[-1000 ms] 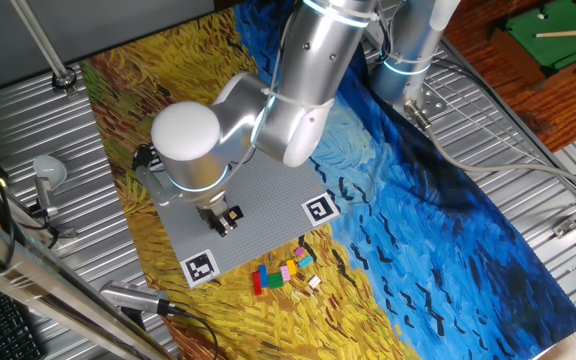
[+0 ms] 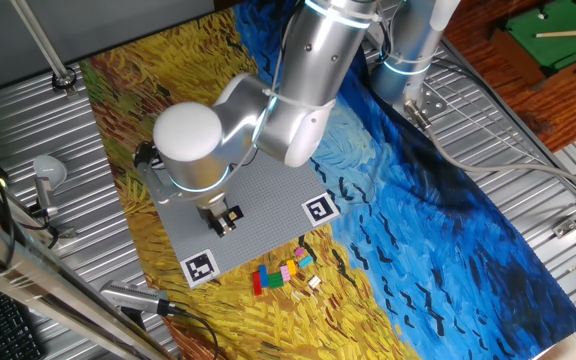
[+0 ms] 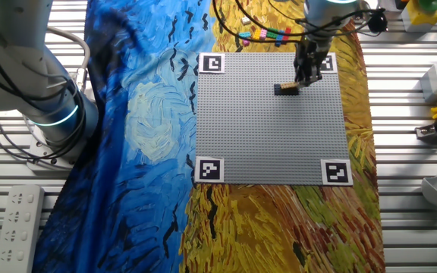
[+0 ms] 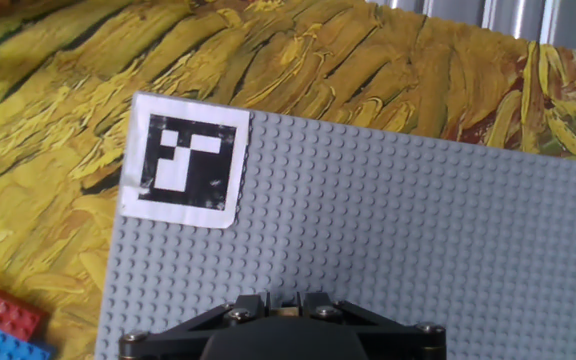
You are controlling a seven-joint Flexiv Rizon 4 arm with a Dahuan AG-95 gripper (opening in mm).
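My gripper [image 3: 302, 80] is low over the grey baseplate [image 3: 271, 136], near its edge by the loose bricks. Right beside its fingertips, a small dark piece [image 3: 283, 90] with a tan top [image 3: 289, 85] sits on the plate in exterior view 2. The same tan patch [image 2: 234, 213] shows next to the gripper in exterior view 1. In the wrist view, the black fingers [image 4: 313, 304] stand close together at the bottom edge. A sliver of tan [image 4: 285, 311] appears between them; whether it is gripped or lies behind cannot be made out.
Several coloured bricks [image 2: 276, 275] lie on the yellow cloth off the plate's edge. Black-and-white markers [image 3: 337, 172] cover the plate's corners. Most of the plate is bare. A metal device [image 2: 133, 298] with a cable stands nearby.
The arm's wrist has shifted only slightly, a few pixels right. The bricks and the dark piece have not moved.
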